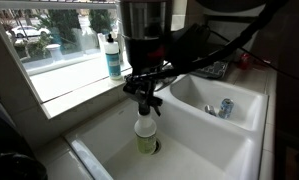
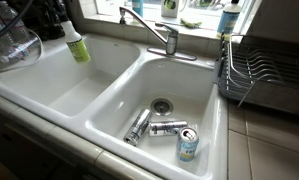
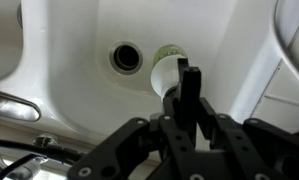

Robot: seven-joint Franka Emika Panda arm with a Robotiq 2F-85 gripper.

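Note:
A spray bottle (image 1: 146, 135) with a white upper body, a green label and a dark spray head hangs from my gripper above the left basin's floor. In the second exterior view the bottle (image 2: 77, 46) shows its green label. My gripper (image 1: 145, 92) is right over it, its fingers around the dark spray head. From the wrist view, the bottle's white shoulder (image 3: 166, 74) lies just beyond my gripper. Dark fingers and dark spray head blend together, so how far my gripper's fingers stand apart is hidden. The base does not touch the basin floor.
The right basin holds several cans (image 2: 188, 143) around its drain. A faucet (image 2: 169, 38) rises behind the divider, and a dish rack (image 2: 264, 70) stands at right. A soap bottle (image 1: 113, 57) is on the window sill.

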